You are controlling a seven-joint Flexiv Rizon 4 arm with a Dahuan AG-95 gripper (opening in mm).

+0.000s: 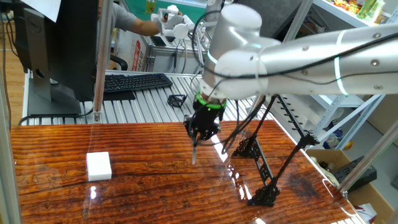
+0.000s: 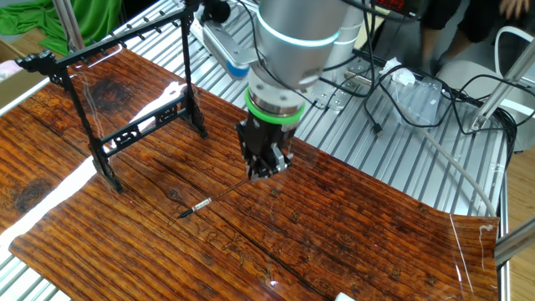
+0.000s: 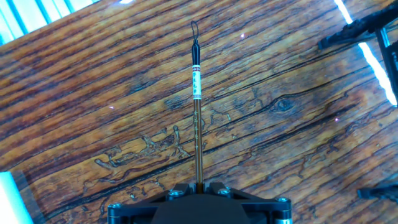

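Observation:
A slim brown brush [image 3: 198, 130] with a white label and a black, looped end reaches out from my gripper, whose fingers are shut on its shaft. In exterior view 2 the brush [image 2: 201, 203] slants down and left from the gripper [image 2: 266, 170], its looped end farthest away. From exterior view 1 only a short, foreshortened piece of the brush [image 1: 194, 154] shows under the gripper [image 1: 198, 134]. The part of the brush behind the fingers is hidden.
A black rack [image 1: 265, 169] with a notched top bar stands on the wooden table [image 1: 143, 199], right of the gripper in exterior view 1. A white block [image 1: 99, 166] lies at the left. Bare tabletop separates them. A monitor and keyboard [image 1: 137, 82] are behind.

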